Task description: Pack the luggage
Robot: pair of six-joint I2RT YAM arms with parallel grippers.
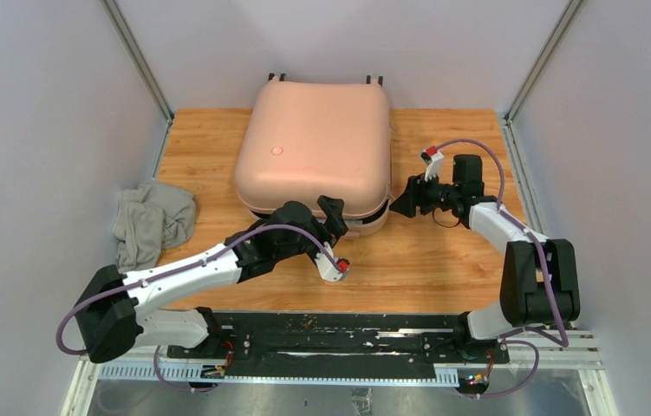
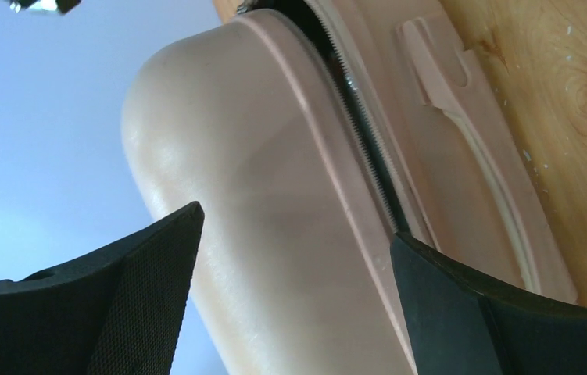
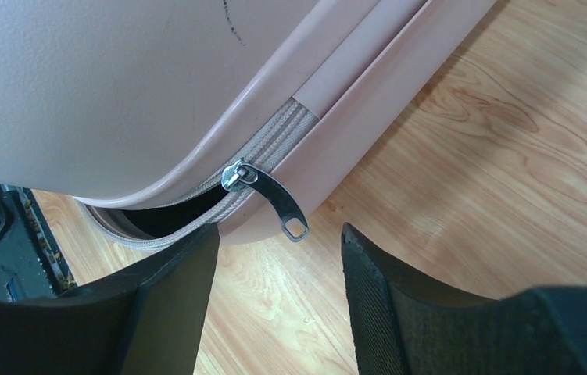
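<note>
A pink suitcase [image 1: 313,139] lies on the wooden floor, lid down, with its front zipper partly open, showing a dark gap. My left gripper [image 1: 335,217] is at the front edge near the middle; in the left wrist view its open fingers face the zipper seam [image 2: 372,141]. My right gripper [image 1: 401,201] is beside the front right corner. In the right wrist view, a metal zipper pull [image 3: 290,219] hangs from its slider just beyond the parted fingers, with nothing between them.
A grey cloth [image 1: 150,221] lies crumpled at the left edge of the wooden surface. White walls stand on both sides and behind. Bare wood shows in front and to the right of the suitcase.
</note>
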